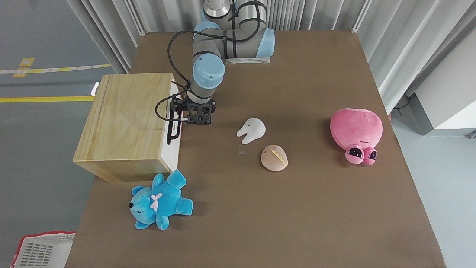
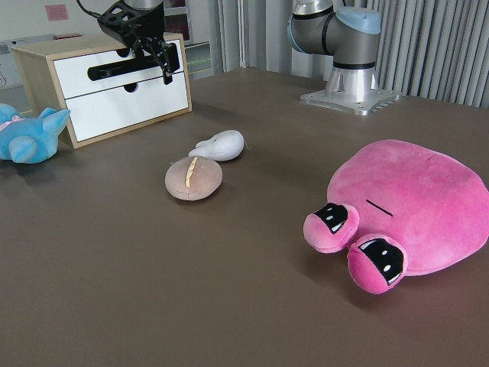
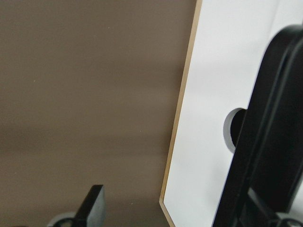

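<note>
A wooden two-drawer box with white fronts stands at the table's left, both drawers closed in the left camera view. My gripper is at the upper drawer's long black handle, down on the front of the box. In the wrist view that handle fills the right side, close to the camera, with a finger at lower left. Whether the fingers are open or closed on the handle is unclear.
A blue bear lies before the box. A white plush and beige bun lie mid-table, a pink plush at right. The front right of the table is clear.
</note>
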